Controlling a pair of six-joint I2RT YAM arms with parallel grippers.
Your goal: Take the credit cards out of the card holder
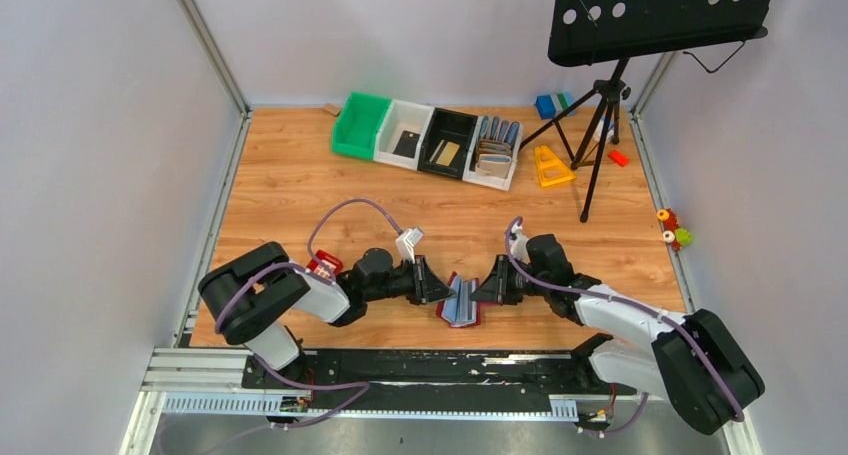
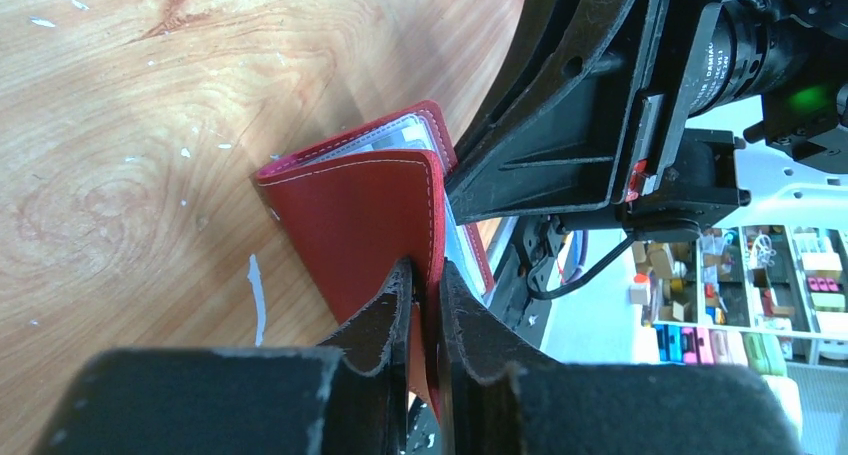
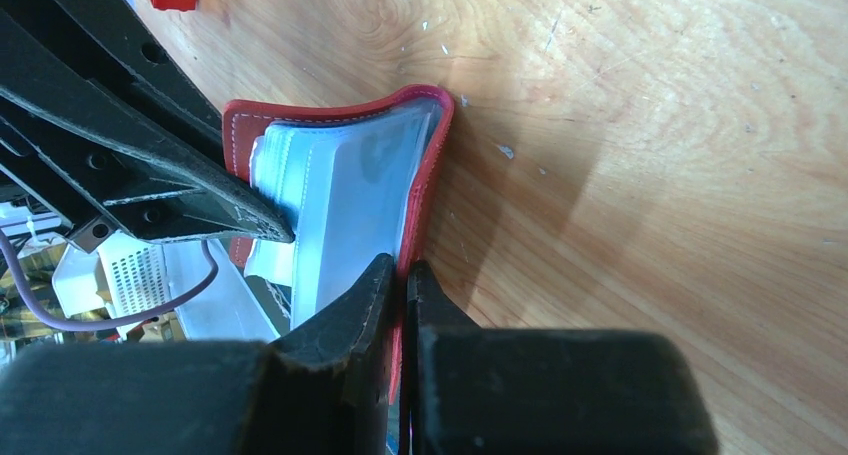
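Observation:
The red card holder (image 1: pixel 460 305) stands opened on the table at the front middle, between my two grippers, with clear bluish sleeves (image 3: pixel 350 195) inside. My left gripper is shut on one red cover edge of the holder, seen in the left wrist view. My right gripper is shut on the other red edge. In each wrist view the opposite gripper reaches in beside the sleeves. Whether cards sit in the sleeves is hard to tell.
A row of bins (image 1: pixel 405 135) stands at the back, a music stand (image 1: pixel 610 95) and yellow triangle (image 1: pixel 553 175) at the back right. A red object (image 1: pixel 326 264) lies beside my left arm. The middle of the table is clear.

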